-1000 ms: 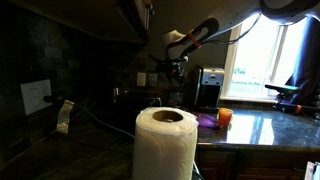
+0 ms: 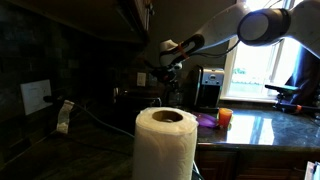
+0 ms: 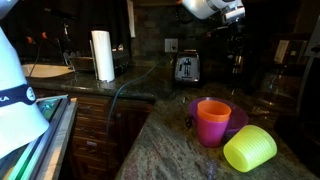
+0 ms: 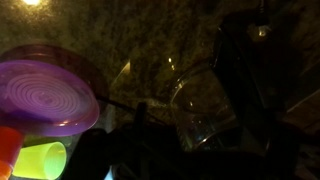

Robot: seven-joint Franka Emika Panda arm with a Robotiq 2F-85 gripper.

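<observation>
My gripper [image 2: 166, 76] hangs dark at the end of the white arm, high above the back of the counter. In the wrist view its dark fingers blend into the shadow, standing open with nothing visible between them. A clear glass vessel [image 4: 200, 108] shows faintly below, close to the gripper. On the counter are a purple plate [image 4: 48, 97], an orange cup [image 3: 213, 112] set in a pink cup [image 3: 211, 130], and a yellow-green cup [image 3: 250, 149] lying on its side.
A silver toaster [image 3: 188, 68] stands at the back by the wall. A coffee maker with a glass carafe [image 3: 280, 88] is at the right. A paper towel roll [image 2: 165, 145] fills the near foreground. In exterior view 2, the front counter [image 3: 155, 150] is clear to the left of the cups.
The arm has shifted slightly to the left and its forearm sits a little lower in exterior view 1. The cups and the towel roll have not moved.
</observation>
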